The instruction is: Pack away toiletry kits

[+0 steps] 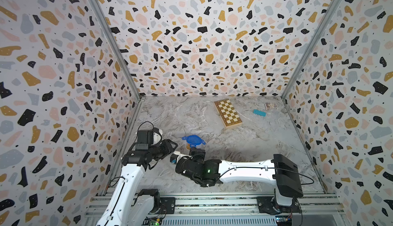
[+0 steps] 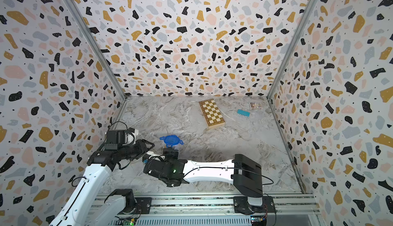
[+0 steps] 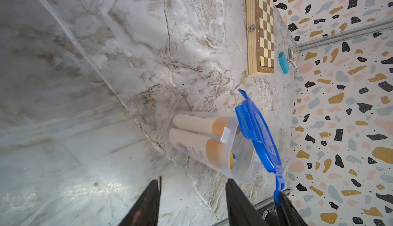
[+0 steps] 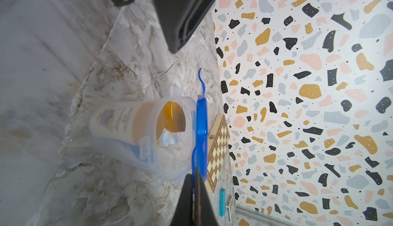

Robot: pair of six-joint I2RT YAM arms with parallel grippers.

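A clear plastic container [image 3: 204,166] stands on the marble table. Inside are two bottles with orange caps [image 4: 167,115] and a small clear-and-blue item. At the container's mouth is the blue lid [image 4: 201,129], which has side tabs and does not look seated on the rim [image 4: 155,119]. My right gripper is shut on one of its tabs. My left gripper is open, its fingers [image 3: 235,201] apart with only table between them, on the container's near left side. In the top left view the right arm hides most of the container below the lid [image 1: 194,139].
A chessboard box [image 1: 228,113] lies farther back, with a light-blue box [image 1: 259,112] and a small card box [image 1: 271,105] to its right. The two grippers are close together. Table behind the lid is clear.
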